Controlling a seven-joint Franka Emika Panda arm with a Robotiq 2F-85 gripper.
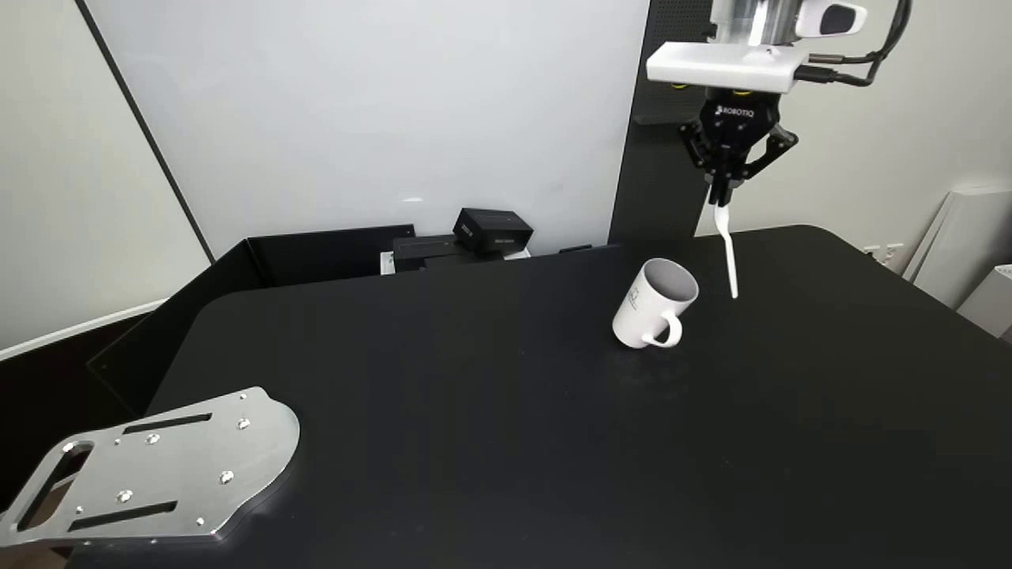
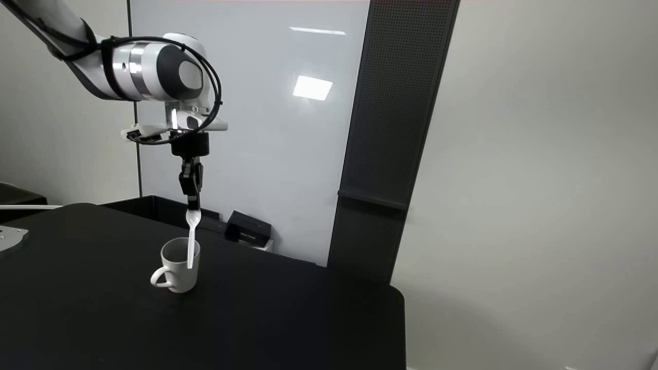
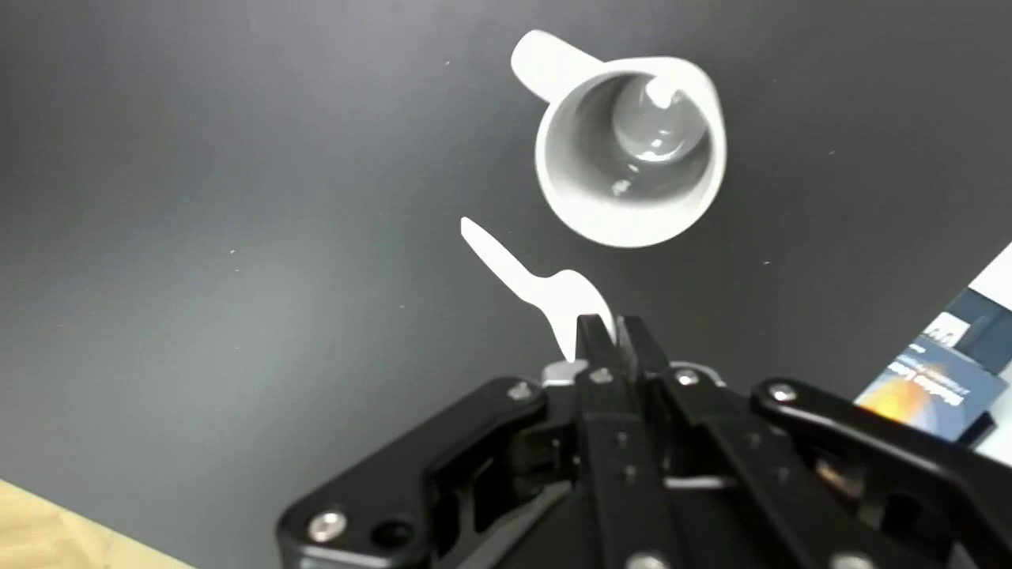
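A white plastic spoon hangs handle-down from my gripper, which is shut on its bowl end. The white mug is tilted on its bottom edge on the black table, its mouth facing up and to the right. No spoon is inside the mug in the wrist view; the spoon lies clear of its rim there. From the second exterior view, the spoon crosses in front of the mug.
At the table's left edge is a grey metal plate. Black boxes stand beyond the back edge. Most of the table top is bare.
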